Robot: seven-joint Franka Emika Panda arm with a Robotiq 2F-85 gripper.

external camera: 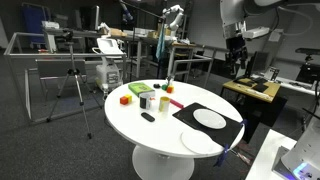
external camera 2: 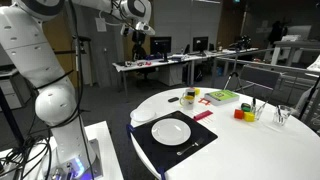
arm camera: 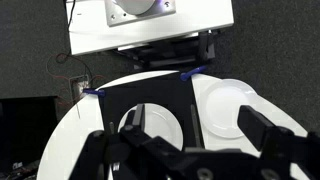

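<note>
My gripper is open, its two dark fingers wide apart with nothing between them. In the first exterior view the gripper (external camera: 240, 70) hangs high at the right, well above the round white table (external camera: 130, 119). A white plate (external camera 2: 171, 132) lies on a black mat (external camera 2: 205, 149); the wrist view has this plate (arm camera: 160, 122) below the fingers, partly hidden by the left one. Another white plate (arm camera: 225, 103) lies directly on the table beside the mat. Thin dark cutlery (external camera 2: 187, 150) seems to rest on the mat.
A green book (external camera 2: 224, 96), mugs (external camera: 145, 101), a red strip-like item (external camera: 176, 103) and small coloured blocks (external camera: 125, 100) stand farther across the table. Blue clamp-like pieces (arm camera: 193, 72) sit at the edge near my base. Cluttered tabletop lies beyond the mat.
</note>
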